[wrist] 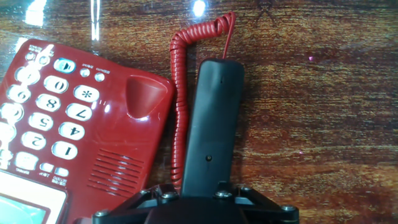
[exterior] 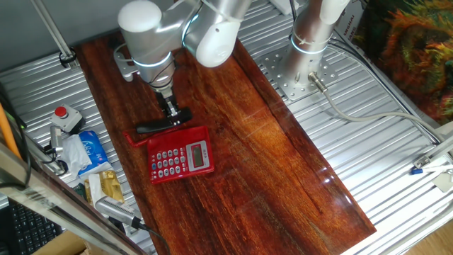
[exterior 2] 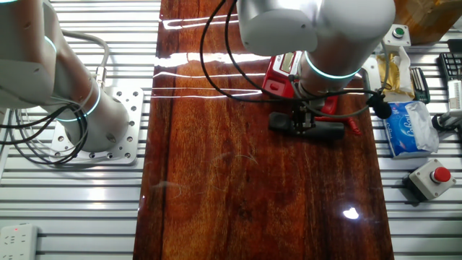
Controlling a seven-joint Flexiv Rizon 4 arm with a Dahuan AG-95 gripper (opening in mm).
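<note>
The red desk telephone lies on the wooden board with its keypad and small display facing up. Beside its cradle edge is the black handset, off the base, with a coiled red cord running along it. My gripper points down over the handset's middle, its fingers open just above it and not gripping it. The handset touches the board. In exterior view 2 the arm covers much of the phone, while the handset shows below it.
The wooden board is bare on the side toward the robot's base. Off its other edge stand a red-buttoned box, a blue-and-white packet and a metal clamp-like device. Black cables hang from the arm.
</note>
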